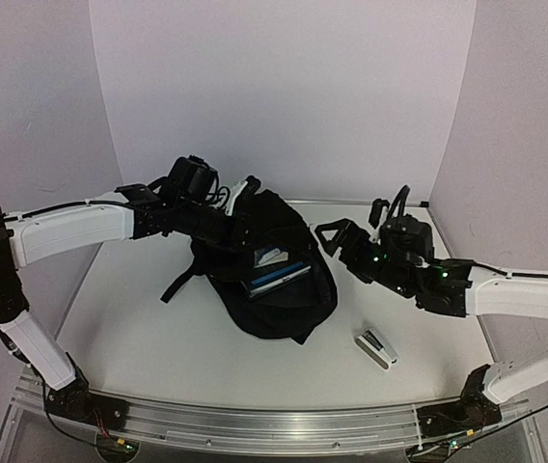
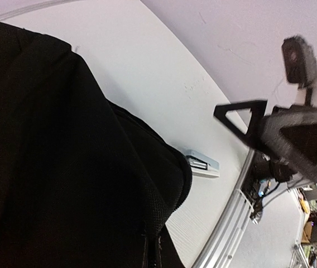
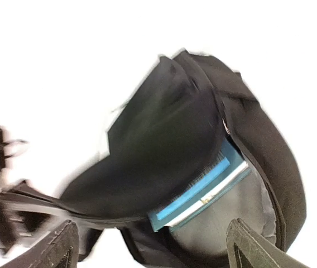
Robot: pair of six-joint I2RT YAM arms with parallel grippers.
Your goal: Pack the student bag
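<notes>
The black bag (image 1: 272, 318) lies in the middle of the table with its mouth open. Blue-and-white books or folders (image 1: 279, 279) rest inside, seen also as blue and white edges (image 3: 195, 191) in the right wrist view. My left gripper (image 1: 242, 234) is shut on the bag's flap, which it pulls up and to the left; dark cloth (image 2: 63, 156) fills much of the left wrist view and hides most of the fingers. To the right of the bag, my right gripper (image 1: 328, 238) stands open and empty, its fingers (image 3: 52, 249) wide apart. A white-and-grey stapler (image 1: 377, 348) lies on the table, right of the bag.
A strap (image 1: 179, 285) trails from the bag's left side. Bare table (image 1: 139, 338) lies left of the bag, and there is room around the stapler. A metal rail (image 1: 264, 422) runs along the front edge; walls close in the sides and back.
</notes>
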